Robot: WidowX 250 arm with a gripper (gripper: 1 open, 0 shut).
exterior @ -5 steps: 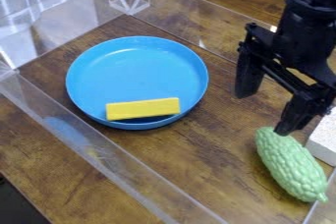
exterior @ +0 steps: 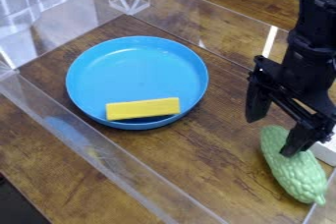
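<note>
My black gripper point(exterior: 278, 124) reaches down from the upper right with its fingers open, hovering over the upper end of a green, bumpy vegetable-shaped object point(exterior: 297, 175) at the lower right. I cannot tell whether the fingertips touch it. A blue round plate point(exterior: 137, 71) sits left of centre, holding a yellow rectangular block point(exterior: 141, 108) near its front rim.
The wooden surface point(exterior: 157, 179) is bordered by clear plastic walls at the back, left and front. A white object point(exterior: 327, 153) lies at the right edge, partly behind my gripper. Bare wood lies between the plate and the green object.
My gripper is lower, closer to the green object, than about a second ago. The plate and block stay where they were.
</note>
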